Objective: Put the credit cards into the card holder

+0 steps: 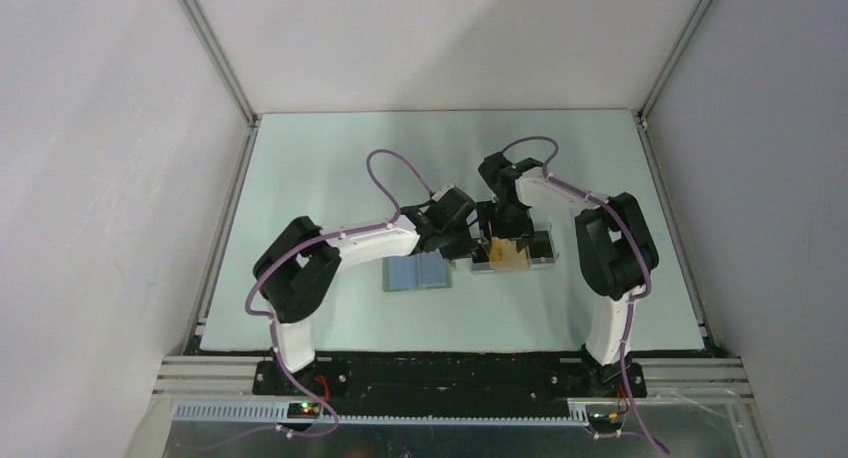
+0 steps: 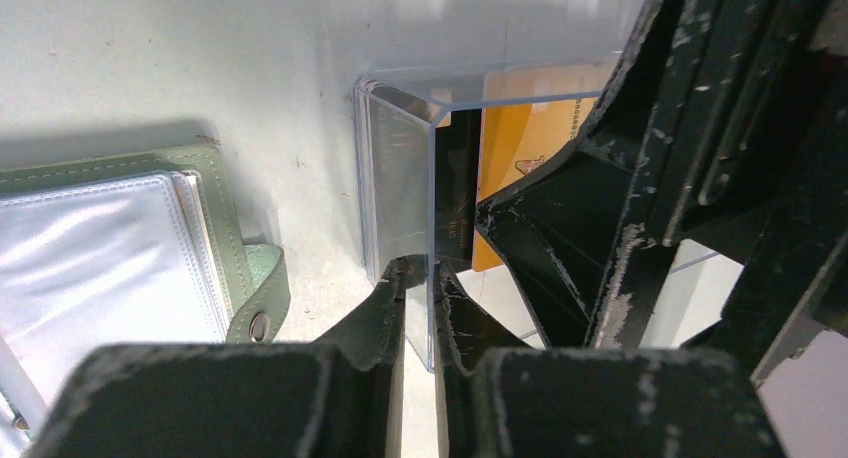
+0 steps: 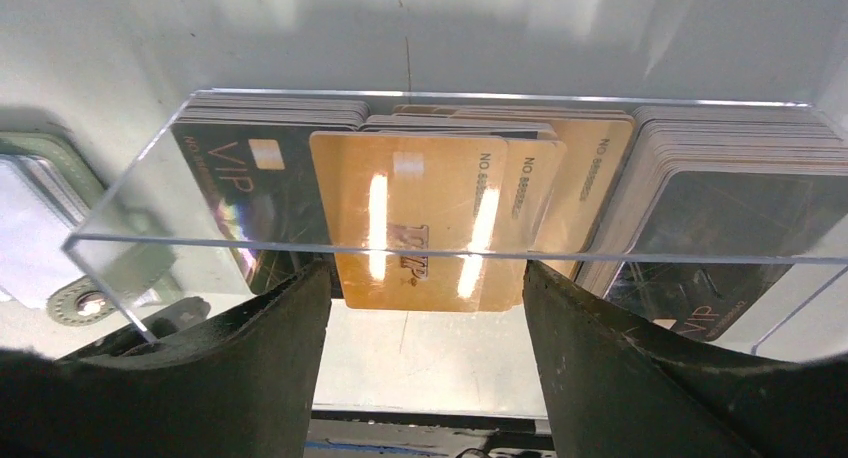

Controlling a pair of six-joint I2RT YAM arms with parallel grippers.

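The card holder (image 1: 418, 273), green with clear sleeves, lies open on the table left of the clear box (image 2: 395, 168). In the left wrist view, my left gripper is shut on the box's near left wall. Gold cards (image 3: 415, 203) lie in the middle of the box, leaning over darker and gold ones behind. My right gripper is open, its fingers on either side of the front gold cards' lower part. Whether the fingers touch the cards, I cannot tell.
Black cards (image 3: 250, 173) fill the box's left part, and another dark stack (image 3: 745, 203) fills its right part. Both arms stand close together over the box. The table (image 1: 330, 158) behind and to the left is otherwise clear.
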